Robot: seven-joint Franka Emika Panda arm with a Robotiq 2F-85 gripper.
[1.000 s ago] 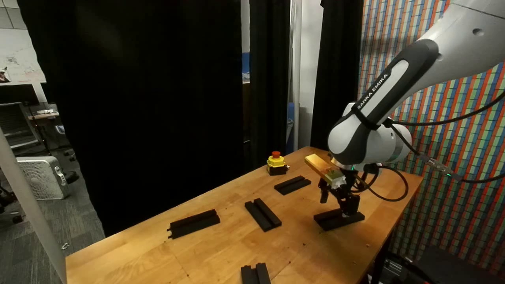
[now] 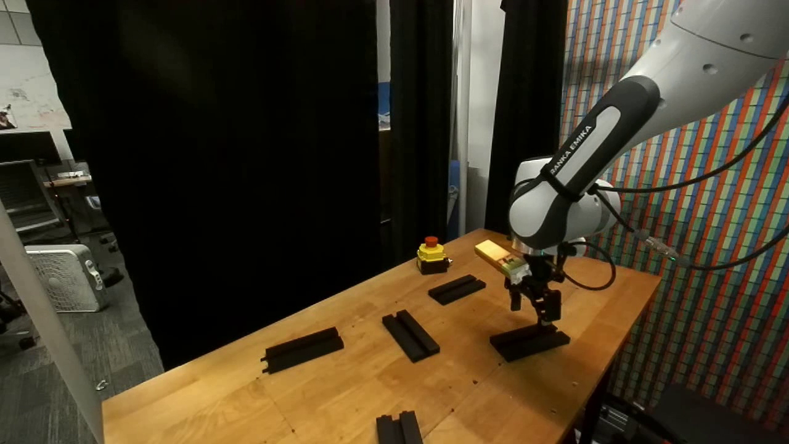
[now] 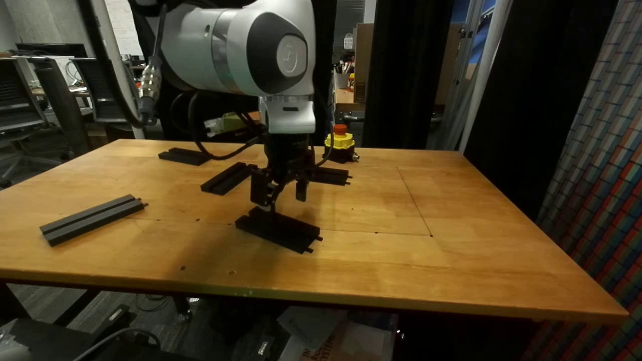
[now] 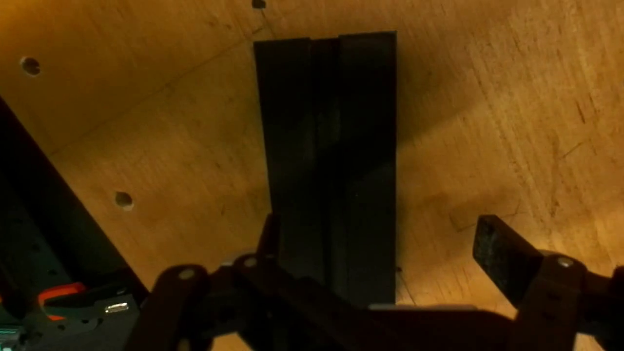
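Observation:
Below my gripper (image 2: 533, 304) lies a grooved black track-like piece (image 2: 523, 344), flat on the wooden table. The fingers stand open with nothing between the fingers, a little above the piece in exterior view 2, where the gripper (image 3: 281, 195) partly hides its far side. In the wrist view the black piece (image 4: 362, 169) runs up the middle of the picture. One finger (image 4: 269, 237) overlaps its left edge there; the opposite finger (image 4: 500, 254) is over bare wood to its right. The piece's near end is hidden behind the gripper body.
Similar black pieces lie apart on the table: one at left (image 2: 304, 350), one mid-table (image 2: 411, 335), one farther back (image 2: 457, 289), one at the front edge of the view (image 2: 399, 428). A yellow emergency stop (image 2: 432, 255) stands at the back. In exterior view 2 the table's right side (image 3: 475, 240) is clear.
My gripper has risen slightly and turned, with the arm shifting left in exterior view 1. The black pieces lie where they were.

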